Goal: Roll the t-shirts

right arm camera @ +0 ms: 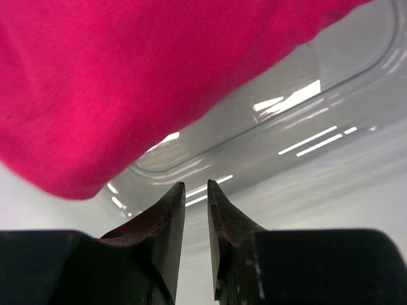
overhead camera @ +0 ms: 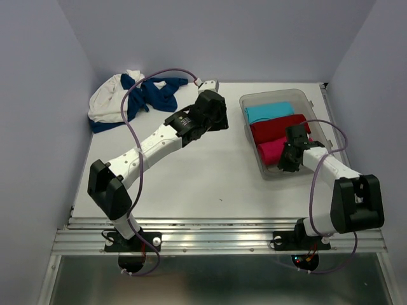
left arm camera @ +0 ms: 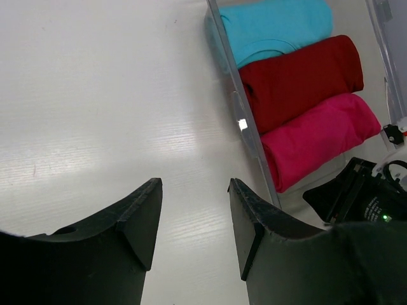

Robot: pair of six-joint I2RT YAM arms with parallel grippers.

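Observation:
A clear bin (overhead camera: 273, 96) holds rolled shirts in teal (overhead camera: 267, 111), dark red (overhead camera: 270, 130) and magenta (overhead camera: 270, 152). My left gripper hangs over bare table left of the bin, open and empty. My right gripper is low at the bin's front, by the magenta roll (right arm camera: 95, 108); its fingertips are close together, with nothing clearly visible between them. At the back left of the top view lies a loose pile of white cloth (overhead camera: 108, 101) and navy cloth (overhead camera: 159, 95).
The table (overhead camera: 165, 190) is clear across the middle and front left. Walls border the back and sides; a metal rail runs along the front edge.

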